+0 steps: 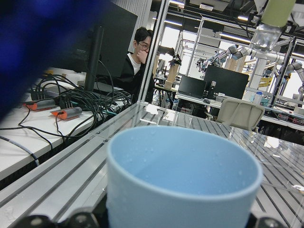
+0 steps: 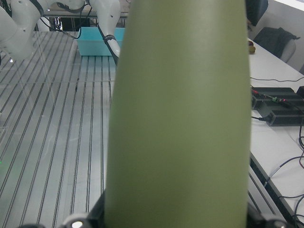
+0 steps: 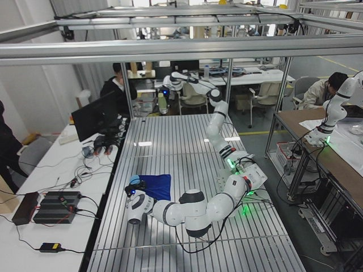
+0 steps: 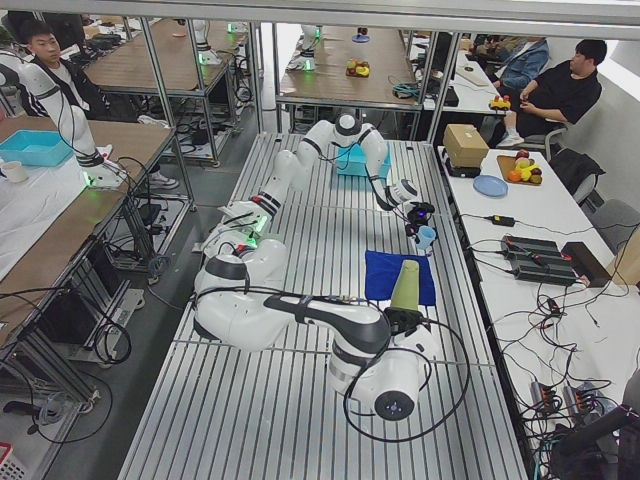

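A light blue cup (image 1: 184,175) fills the lower left wrist view, held in my left gripper (image 4: 420,226), which is shut on it low near the edge of the metal table (image 3: 159,255). A dark blue cloth (image 4: 385,275) lies beside it on the table. My right gripper (image 4: 404,318) is raised, shut on an olive-green bottle (image 2: 176,114) that fills the middle of the right wrist view; its clear end (image 1: 264,38) shows in the left wrist view.
A turquoise bin (image 4: 355,160) stands at one end of the table. A side desk (image 3: 51,238) carries a monitor, power boxes and cables. Much of the metal table is bare. Frame posts and rails surround it.
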